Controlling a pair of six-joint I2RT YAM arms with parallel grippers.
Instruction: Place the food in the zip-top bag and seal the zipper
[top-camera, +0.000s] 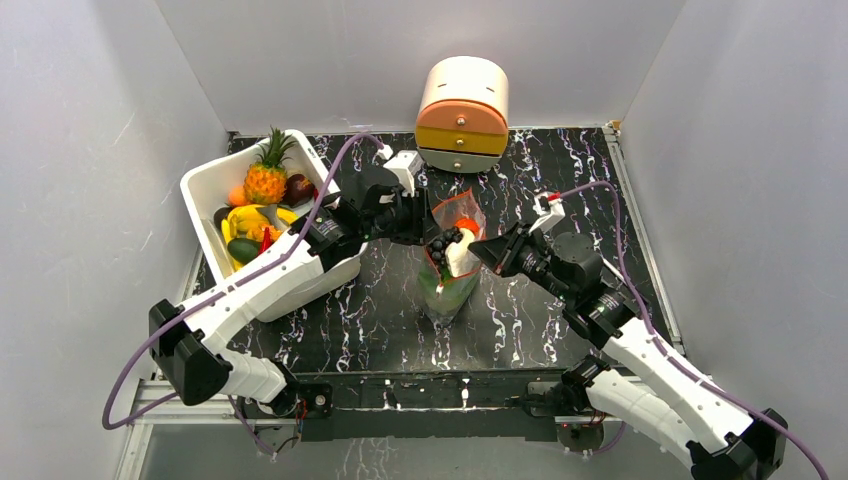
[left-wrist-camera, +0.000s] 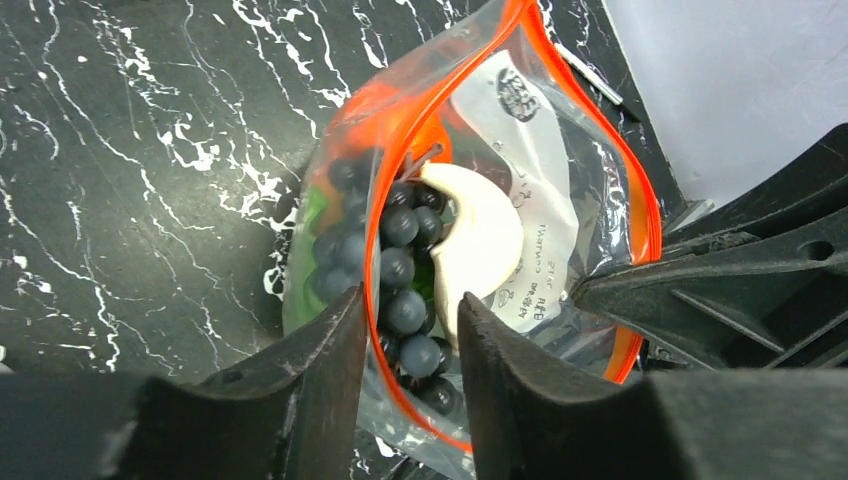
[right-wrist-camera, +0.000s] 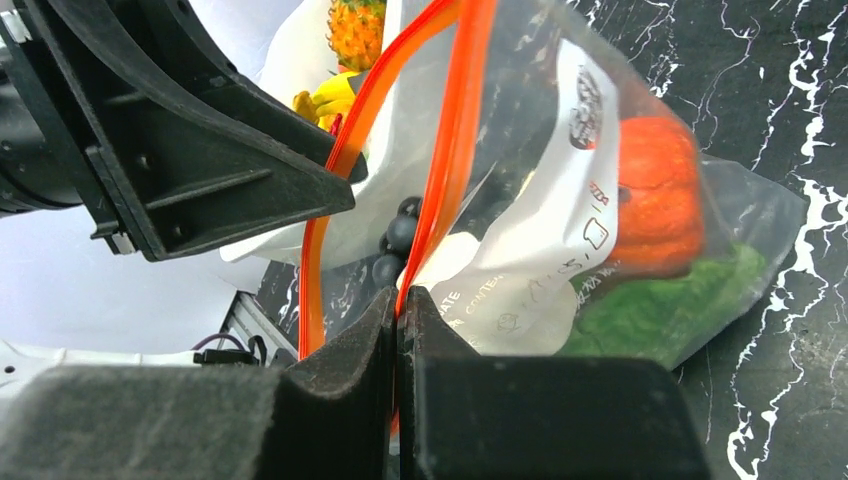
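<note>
The zip top bag (top-camera: 450, 295) stands mid-table, mouth open, with orange zipper edges. In the left wrist view it holds dark grapes (left-wrist-camera: 405, 310), a cream piece (left-wrist-camera: 480, 225) and something orange (left-wrist-camera: 425, 130); green shows through the plastic in the right wrist view. My left gripper stands open at the bag's mouth, fingers either side of the near rim's line; whether they touch it is unclear. My right gripper is shut on the orange zipper edge of the bag, opposite the left.
A white bin (top-camera: 205, 220) of fruit and vegetables stands at the left, under the left arm. A small drawer box (top-camera: 462, 105) is at the back. Bare marble table lies right of the bag and in front.
</note>
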